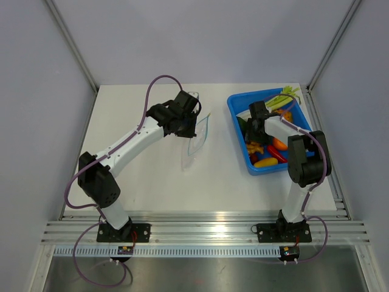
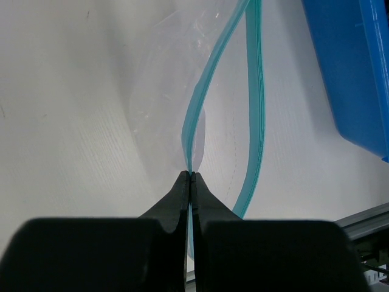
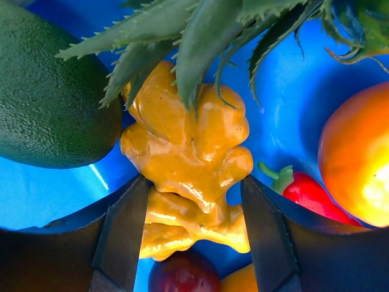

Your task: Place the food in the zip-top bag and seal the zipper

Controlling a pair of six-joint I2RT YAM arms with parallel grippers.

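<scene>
A clear zip top bag (image 1: 189, 155) with a teal zipper band (image 2: 255, 109) hangs open-mouthed from my left gripper, whose fingers are shut on one side of the band. The other side of the mouth bows away from it. My right gripper is over the blue bin (image 1: 260, 170), its fingers parted on either side of a knobbly orange-yellow ginger-like piece (image 3: 188, 146). That piece lies on the bin floor; whether both fingertips touch it, I cannot tell.
Around the ginger piece lie a dark green avocado (image 3: 55, 97), spiky green leaves (image 3: 206, 42), a red pepper (image 3: 310, 194), an orange fruit (image 3: 364, 152) and a dark plum-like fruit (image 3: 184, 274). Celery (image 1: 283, 97) lies at the bin's back. Bare table (image 1: 225, 194) stretches in front.
</scene>
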